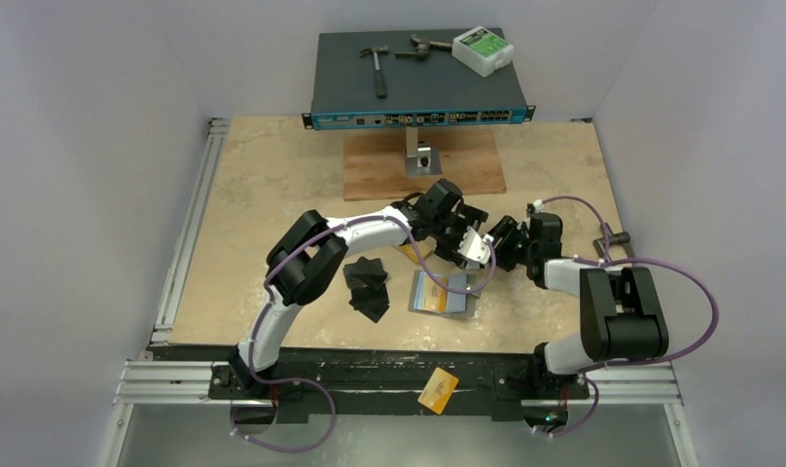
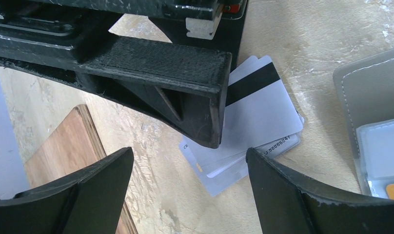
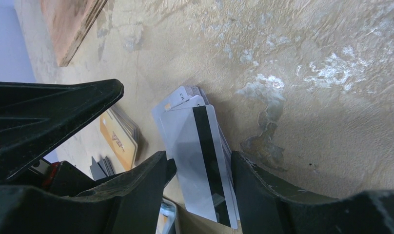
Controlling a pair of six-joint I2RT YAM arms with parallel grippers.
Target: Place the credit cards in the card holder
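Note:
A small stack of white credit cards, one with a black magnetic stripe, lies on the table between my grippers; in the right wrist view the white cards (image 3: 190, 146) sit between the fingers of my right gripper, which is part open around them; whether it grips them is unclear. My left gripper is open just beside the stack, with the right gripper's black body above the cards in its view. The grey card holder (image 2: 351, 87), holding cards, lies next to them, toward the front in the top view (image 1: 418, 304).
Gold cards (image 3: 118, 136) and black cards (image 1: 368, 300) lie nearby. A wooden board (image 1: 370, 165) with a metal stand is at the back. A hammer (image 1: 613, 243) lies at the right edge, and a loose gold card (image 1: 438, 389) beyond the front edge.

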